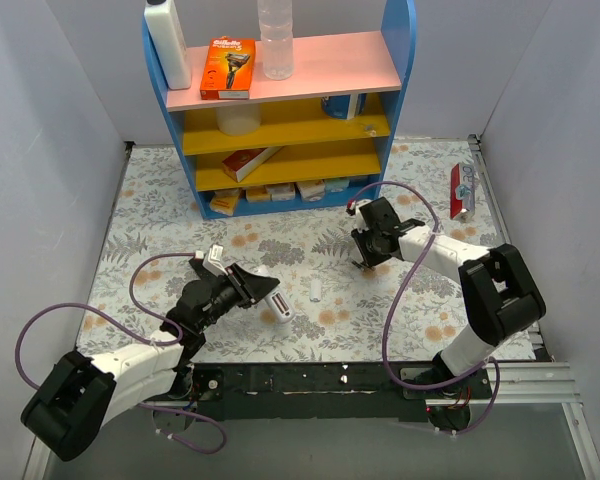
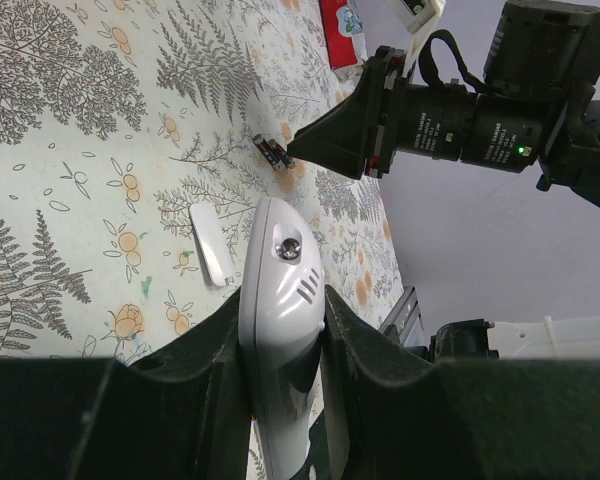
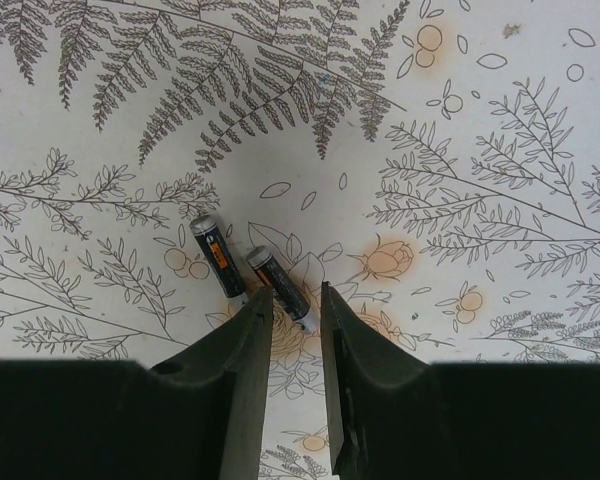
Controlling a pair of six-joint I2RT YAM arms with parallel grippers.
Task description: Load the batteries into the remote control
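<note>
A white remote control is gripped in my left gripper, shut around its body; in the top view its open battery bay faces up. The loose white battery cover lies flat on the table between the arms. Two dark batteries lie side by side in the right wrist view, the left battery with an orange mark. My right gripper is partly open above them, its fingertips overlapping the near ends of the pair in that view. Nothing shows held between its fingers.
A blue shelf unit with boxes and bottles stands at the back. Near the right edge lies a red box. Patterned table surface around the batteries is clear. Purple cables loop over the arms.
</note>
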